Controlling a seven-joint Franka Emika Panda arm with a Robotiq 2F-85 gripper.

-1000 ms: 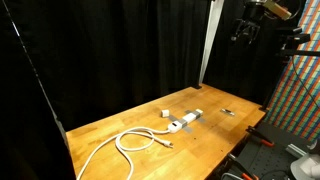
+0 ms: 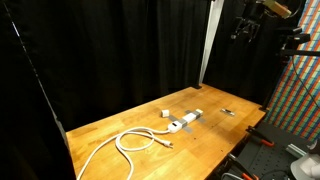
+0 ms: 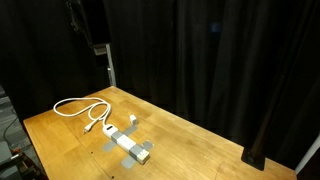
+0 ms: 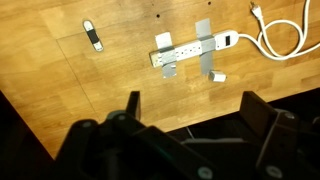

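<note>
A white power strip point(image 4: 194, 49) lies on the wooden table, held down by strips of grey tape point(image 4: 206, 50). Its white cord point(image 2: 122, 146) loops away over the table and ends in a plug. A small white block point(image 4: 217, 76) rests beside the strip, apart from it. On the strip's other side is a small dark and white tool-like object point(image 4: 93, 36), too small to name surely. High above the table my gripper is open, its dark fingers wide apart and nothing between them. It touches nothing.
Black curtains point(image 2: 130, 55) hang behind the table. Bare wooden tabletop point(image 3: 200, 152) stretches out beside the strip. The robot's stand with dark and red parts point(image 2: 262, 137) is at the table's right edge in exterior view 1.
The arm at the top right of exterior view 1 has shifted slightly. The things on the table have not moved.
</note>
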